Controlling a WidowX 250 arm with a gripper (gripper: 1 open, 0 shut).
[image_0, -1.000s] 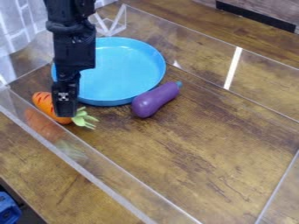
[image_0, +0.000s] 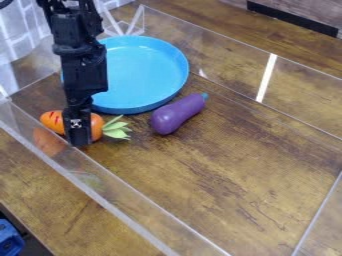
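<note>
My black gripper (image_0: 76, 124) is down at an orange toy carrot (image_0: 54, 120) with green leaves, at the left of the wooden surface. Its fingers overlap the carrot's body; whether they grip it I cannot tell. Just behind lies a round blue plate (image_0: 140, 70), partly hidden by the arm. A purple toy eggplant (image_0: 178, 113) lies to the right of the carrot, beside the plate.
Clear plastic walls edge the wooden surface (image_0: 227, 190). The right and front middle of it are bare. A blue object (image_0: 7, 238) sits outside at the lower left.
My gripper has moved lower onto the carrot. The carrot's leafy end has shifted to the right and up.
</note>
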